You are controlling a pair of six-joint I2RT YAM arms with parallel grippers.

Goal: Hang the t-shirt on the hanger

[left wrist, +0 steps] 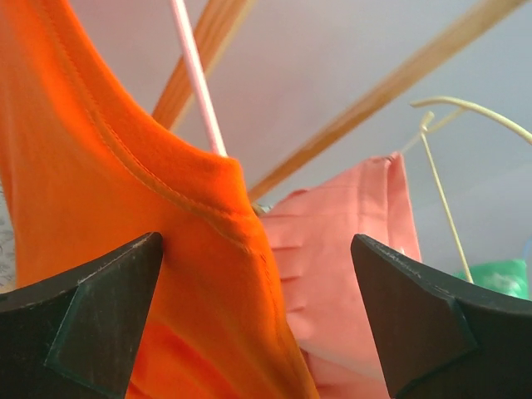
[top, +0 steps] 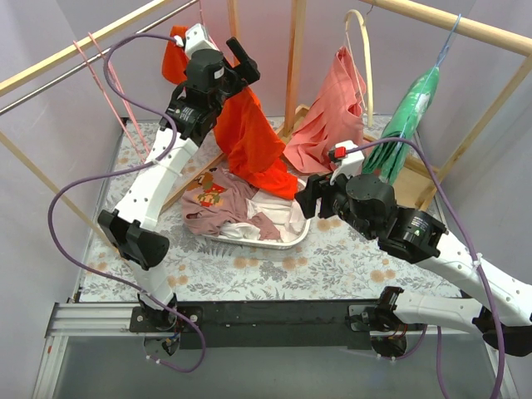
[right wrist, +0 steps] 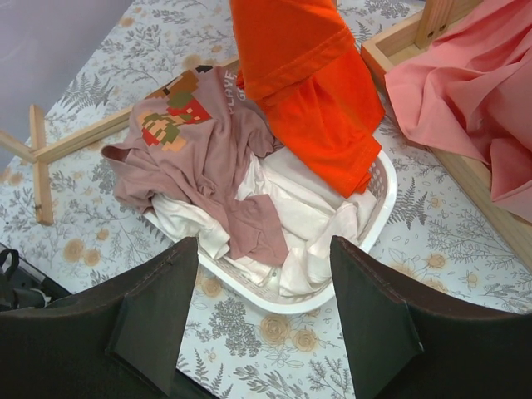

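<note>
An orange t-shirt (top: 248,137) hangs on the left, its lower end over the laundry basket. In the left wrist view, a thin pink hanger (left wrist: 196,76) runs down to the shirt's upper edge, its end hidden by the orange cloth (left wrist: 158,224). My left gripper (top: 243,60) is open beside the shirt's upper part. Its fingers (left wrist: 91,320) are wide apart with orange cloth in front of them, not clamped. My right gripper (top: 304,199) stands open near the basket's right side; nothing is between its fingers.
A white basket (right wrist: 274,303) holds a mauve shirt (right wrist: 191,158) and white cloths. To the right hang a pink garment (top: 328,120) and a green one (top: 407,125). Two empty pink hangers (top: 108,96) hang on the left rail. Wooden posts (top: 295,66) stand behind.
</note>
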